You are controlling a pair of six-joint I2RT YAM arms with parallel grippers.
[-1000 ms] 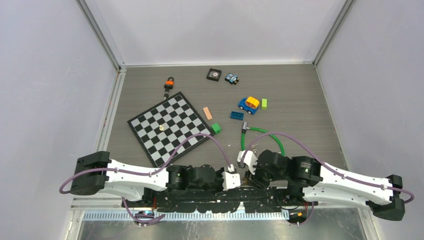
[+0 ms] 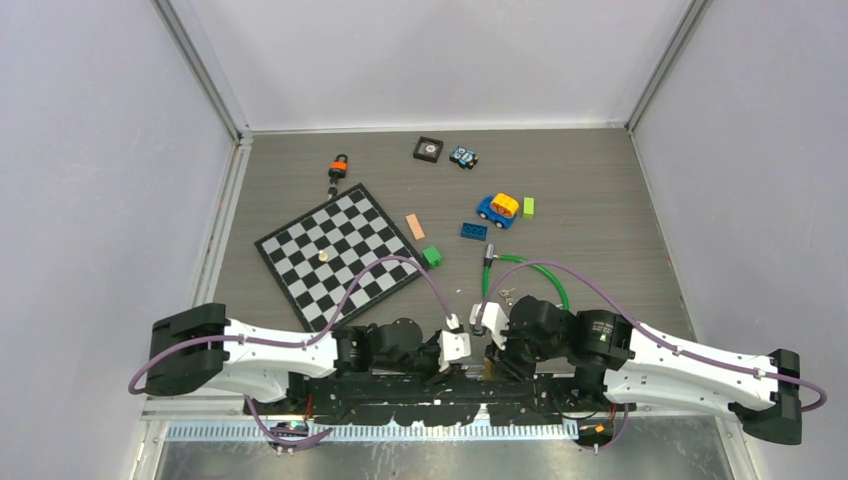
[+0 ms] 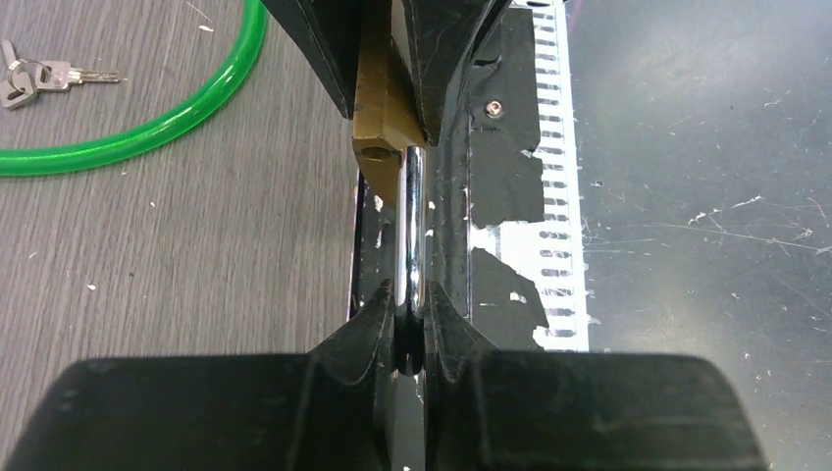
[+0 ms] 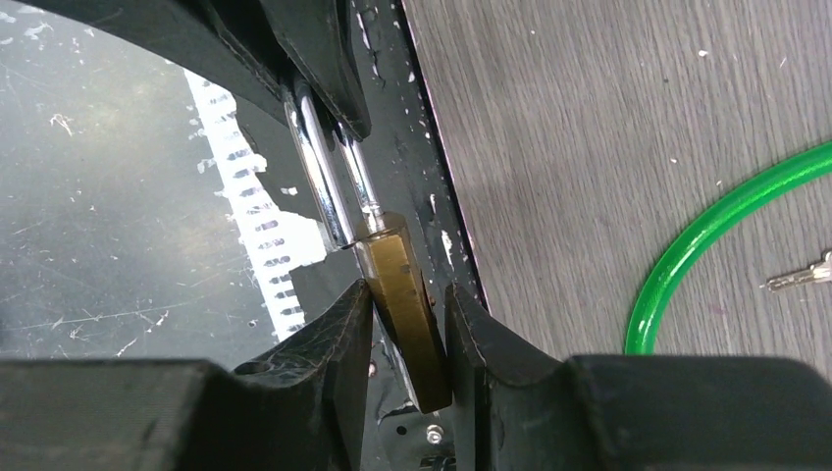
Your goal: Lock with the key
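Observation:
A brass padlock body [image 4: 402, 304] is held in my right gripper, shut on it. My left gripper is shut on the chrome shackle [image 3: 412, 216]. In the right wrist view the shackle's free leg ends beside the body's top, outside it, while the other leg meets the body. A small bunch of keys [image 3: 54, 75] lies on the table inside the curve of a green cable [image 3: 167, 132]. Both grippers are close together over the table's front edge.
The chessboard [image 2: 310, 240] lies at the left. Toy cars [image 2: 495, 212], several blocks [image 2: 472, 230], a dark square item [image 2: 428, 149] and an orange-black lock [image 2: 338, 170] are farther back. The side walls bound the workspace.
Both arms have shifted slightly in the top view, staying close together at the front edge. The objects on the table have not moved.

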